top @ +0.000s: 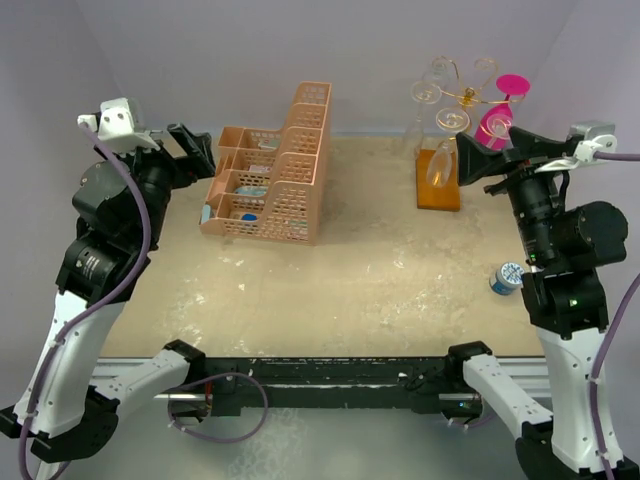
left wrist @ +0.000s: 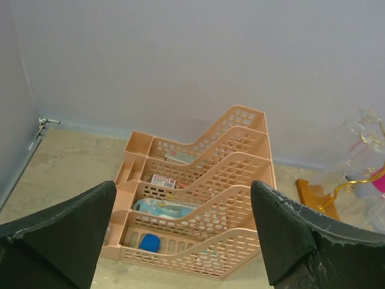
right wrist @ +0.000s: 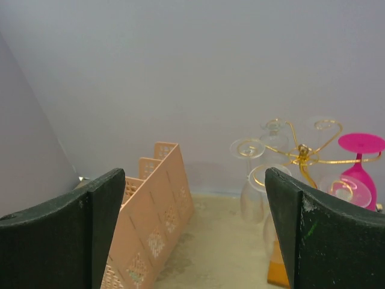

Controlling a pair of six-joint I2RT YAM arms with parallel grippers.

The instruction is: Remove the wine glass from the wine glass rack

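The wine glass rack (top: 466, 98) has gold curved arms on a wooden base (top: 437, 200) at the back right. Several clear glasses hang upside down from it, among them a front glass (right wrist: 252, 201), plus a pink glass (right wrist: 361, 174) on the right side. My right gripper (top: 484, 150) is open, in front of and above the rack's front, with nothing visible between its fingers. My left gripper (top: 185, 145) stands open at the left of the table, above and left of the organizer, holding nothing.
A peach plastic organizer (top: 300, 200) with small items stands at the back centre-left. A small blue-lidded jar (top: 506, 278) sits near the right arm. The middle and front of the table (top: 360, 290) are clear. Grey walls close the back and sides.
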